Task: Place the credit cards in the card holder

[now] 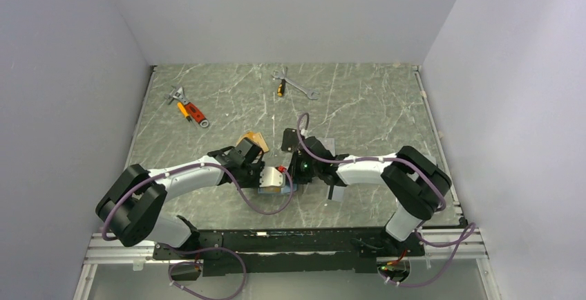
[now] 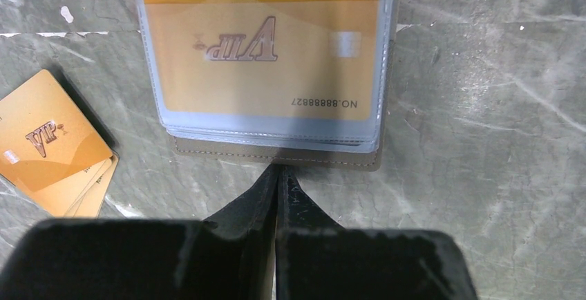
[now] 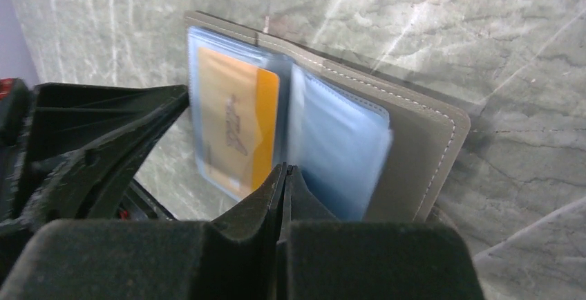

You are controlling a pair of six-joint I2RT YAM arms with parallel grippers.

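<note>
The open card holder (image 2: 276, 158), grey with clear bluish sleeves, lies under both grippers, with an orange VIP card (image 3: 231, 124) inside a sleeve. My left gripper is shut at the holder's edge; whether the edge is between its fingertips is hard to tell. My right gripper is shut, nothing visible between its fingers, against the clear sleeve (image 3: 338, 148) beside the card-filled one. Loose orange VIP cards (image 2: 48, 134) lie stacked apart from the holder, behind the left gripper in the top view.
Tools (image 1: 195, 113) lie at the back left, a wrench (image 1: 303, 88) at the back middle. A black object (image 1: 289, 137) and grey pieces (image 1: 334, 194) lie around the right arm. The back right of the table is clear.
</note>
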